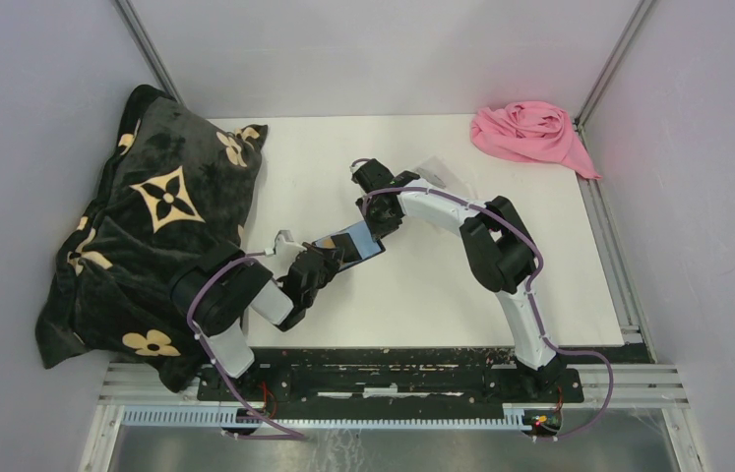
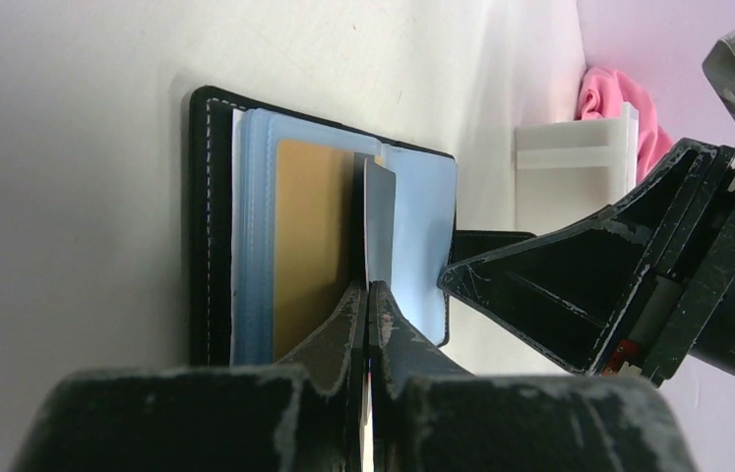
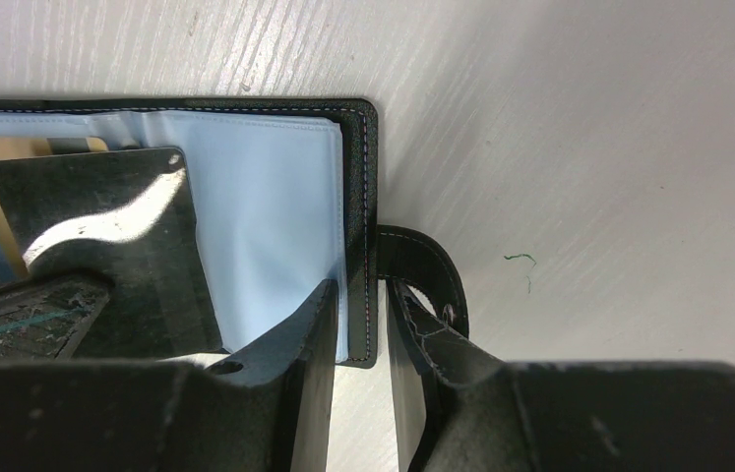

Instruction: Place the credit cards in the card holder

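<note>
The open card holder (image 3: 360, 177) lies on the table, black outside with pale blue sleeves. A gold card (image 2: 309, 226) lies in its left part. My left gripper is shut on a dark card (image 2: 380, 211), which stands on edge in the left wrist view. From the right wrist, the dark card (image 3: 161, 295) spans the gold card and the right-hand blue sleeve (image 3: 260, 197); whether its edge is inside a sleeve cannot be told. At the holder's right edge, my right gripper is partly open, its fingers on either side of the border.
A black strap (image 3: 427, 261) sticks out from the holder's right side. Farther back are a whitish box (image 2: 575, 162) and a pink cloth (image 1: 530, 133). A dark patterned cushion (image 1: 161, 265) fills the left side. The table's front right is clear.
</note>
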